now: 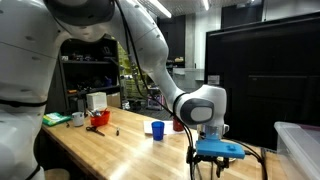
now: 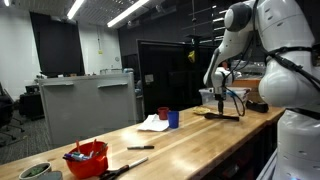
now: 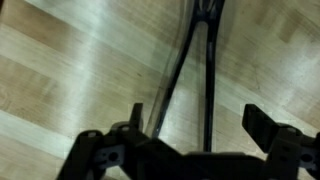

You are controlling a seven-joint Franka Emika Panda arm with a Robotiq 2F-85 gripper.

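Note:
A pair of black tongs or a similar two-armed tool (image 3: 210, 80) lies on the wooden table in the wrist view, its two arms joined at the top and spread slightly toward the bottom. My gripper is open above it, one finger on each side and a gap to both arms. The lower ends of the tool run down behind the gripper's body. In exterior view 1, the gripper (image 1: 205, 168) points down near the table's right part, below its blue mount.
Left of the gripper stand a blue cup (image 1: 158, 130) and a red cup (image 1: 178, 125). Farther off are a red container (image 1: 100, 117) and a white mug (image 1: 78, 119). A translucent bin (image 1: 298, 145) is at the right edge. The table in front of the cups is clear.

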